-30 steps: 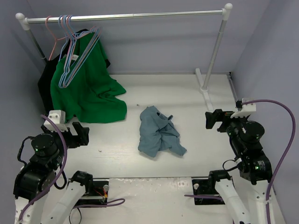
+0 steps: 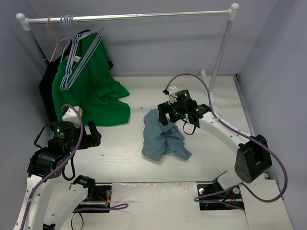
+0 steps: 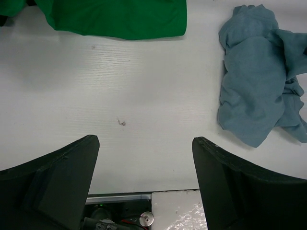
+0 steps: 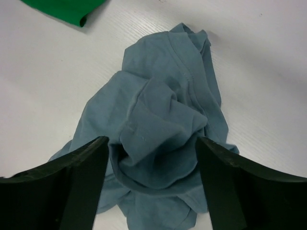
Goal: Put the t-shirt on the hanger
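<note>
A crumpled blue-grey t-shirt [image 2: 160, 141] lies on the white table in the middle. My right gripper [image 2: 168, 112] is over its upper part, fingers apart with the cloth's raised folds [image 4: 153, 124] between and below them. My left gripper [image 2: 88, 134] hangs open over the left of the table, holding nothing; in the left wrist view the shirt [image 3: 252, 86] lies to its right. Several wire hangers [image 2: 72, 62] in pink, blue and grey hang at the left of the rail [image 2: 129, 17].
Green [image 2: 96, 105] and black garments hang at the back left, the green one draped onto the table. The rail's right post [image 2: 220, 48] stands at the back right. The table's right part and front left are bare.
My right arm has swung leftward from the table's right side to over the t-shirt. My left arm has shifted slightly up and to the right in the top view.
</note>
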